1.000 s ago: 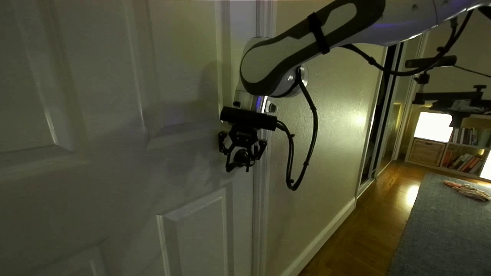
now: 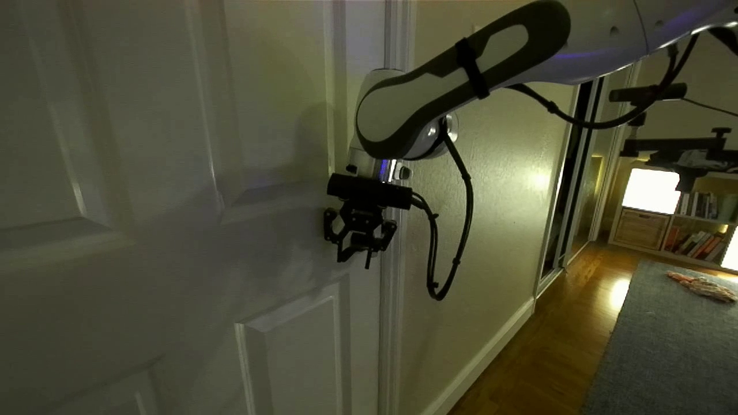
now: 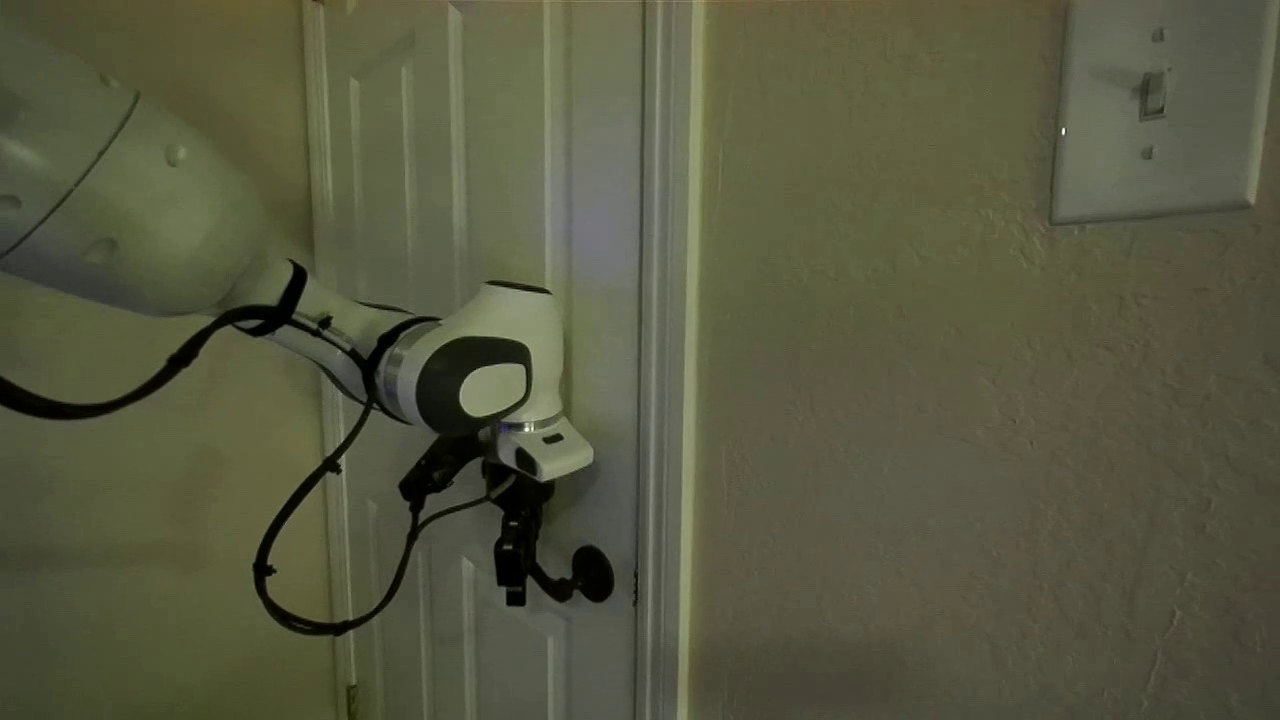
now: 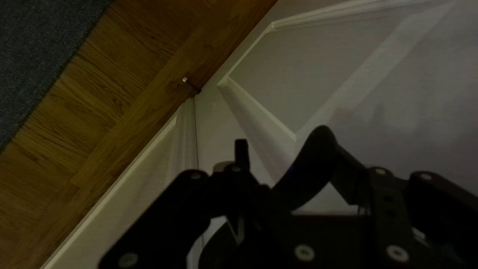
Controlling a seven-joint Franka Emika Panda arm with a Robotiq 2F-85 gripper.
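On the white panel door [image 3: 600, 360] a dark door handle sticks out, its round base [image 3: 593, 574] plain in the second exterior view. My black gripper [image 3: 516, 594] points down just left of that base, very close to the handle. The first exterior view has the gripper [image 2: 354, 261] against the door's edge side, with a gap between its fingertips. From the wrist, the left fingertip [image 4: 242, 152] shows and a curved dark shape, apparently the handle's lever [image 4: 313, 161], rises between the fingers. The right fingertip is hard to make out. Contact cannot be told.
The door frame [image 3: 674, 360] and wall stand right beside the handle. A light switch [image 3: 1154, 96] is on that wall. Wooden floor [image 4: 112, 103] and a grey-blue rug [image 4: 40, 49] lie below. My arm's cable [image 2: 460, 256] hangs loosely by the wrist.
My arm and gripper have come down and slightly left in the first exterior view. The round dark handle part seen between the fingers earlier is now mostly covered. The door has not moved.
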